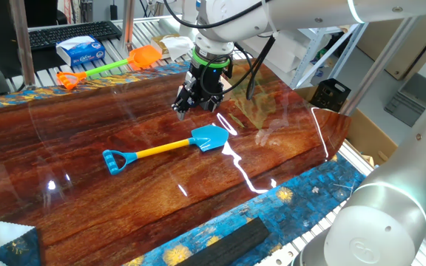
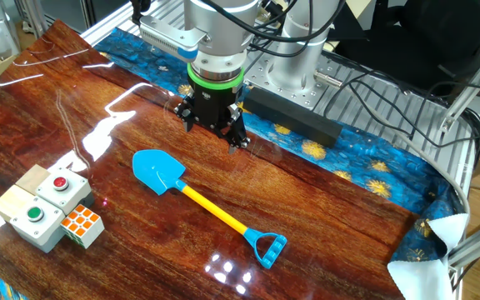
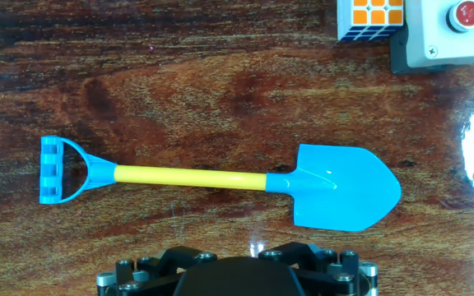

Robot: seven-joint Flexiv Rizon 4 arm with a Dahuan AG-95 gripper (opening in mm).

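A toy shovel with a blue blade [image 3: 344,187], yellow shaft [image 3: 192,177] and blue D-shaped handle [image 3: 52,170] lies flat on the glossy brown wooden table. The wrist view takes in its full length, with the blade to the right. My gripper [image 2: 213,133] hangs above the table, pointing down, on the robot-base side of the shovel and apart from it. Its fingers are spread wide and hold nothing. Along the bottom of the wrist view, the gripper shows both fingers well separated.
A Rubik's cube [image 2: 82,225] stands against grey button boxes with a green button [image 2: 34,214] and a red button [image 2: 60,183]. An orange and green shovel [image 1: 108,67] lies at the table's edge near a tissue box [image 1: 80,52]. A black bar [image 2: 292,117] rests beside the base.
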